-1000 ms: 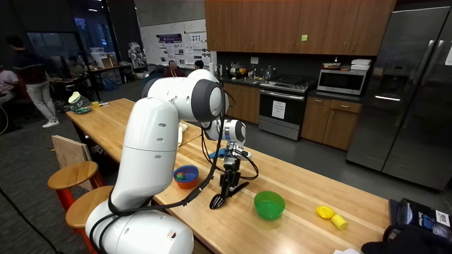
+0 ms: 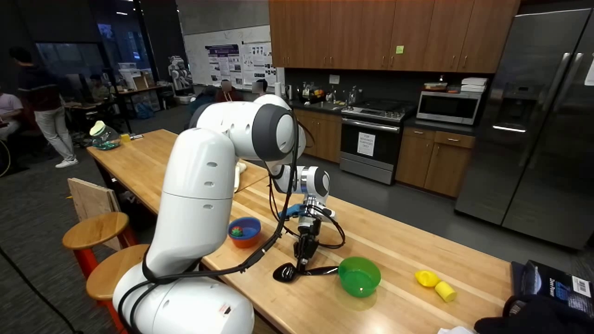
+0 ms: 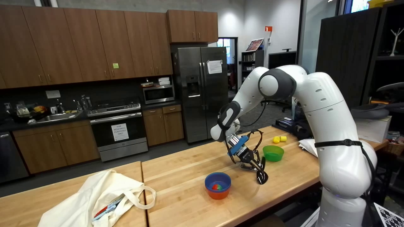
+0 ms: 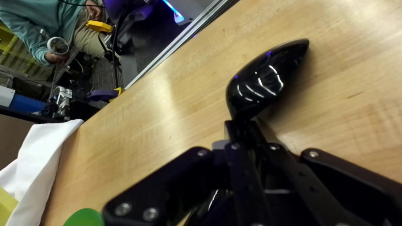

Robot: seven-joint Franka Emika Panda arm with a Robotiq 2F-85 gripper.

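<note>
My gripper [image 2: 302,265] is shut on a black spoon [image 2: 285,272], low over the wooden table. In the wrist view the spoon's glossy bowl [image 4: 263,81] juts out past the fingertips. Its handle [image 2: 323,271] stretches from the fingers to the left side of a green bowl [image 2: 359,276], where it seems to touch the wall. Whether the spoon's head rests on the table I cannot tell.
A blue bowl [image 3: 217,181] nested in an orange one holds a strawberry [image 3: 216,187]. Yellow objects [image 2: 427,278] lie beyond the green bowl. A cream bag [image 3: 87,200] is at the table's other end. Bare table surrounds the gripper except on the right, where the green bowl stands close by.
My gripper has shifted slightly right and down with the spoon, whose handle has swung toward the green bowl. The green bowl has slid a little to the right and nearer the front edge.
</note>
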